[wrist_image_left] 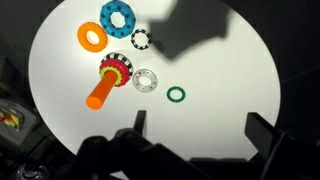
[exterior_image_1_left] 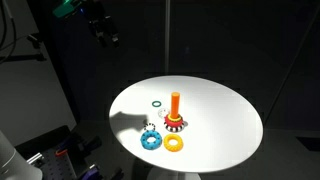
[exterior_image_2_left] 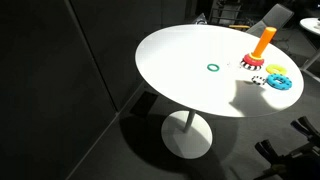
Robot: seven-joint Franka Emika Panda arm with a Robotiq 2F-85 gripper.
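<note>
A ring stacker with a tall orange post (exterior_image_1_left: 175, 105) stands upright on the table, with red, yellow and black-and-white rings around its foot. Loose rings lie flat near it: a blue ring (wrist_image_left: 118, 18), a yellow-orange ring (wrist_image_left: 92, 37), a small black-and-white ring (wrist_image_left: 141, 39), a clear or whitish ring (wrist_image_left: 145, 80) and a small dark green ring (wrist_image_left: 176, 94). High above the table hangs my gripper, its fingers wide apart and nothing between them. At the lower right of exterior view 2 the open gripper (exterior_image_2_left: 284, 138) appears too, away from every ring.
The round white table (exterior_image_1_left: 225, 120) has a wide bare area on the side away from the rings. An arm shadow (wrist_image_left: 190, 28) falls near the rings. Chairs and another table (exterior_image_2_left: 312, 24) stand in the background. Dark curtains (exterior_image_2_left: 60, 80) surround the space.
</note>
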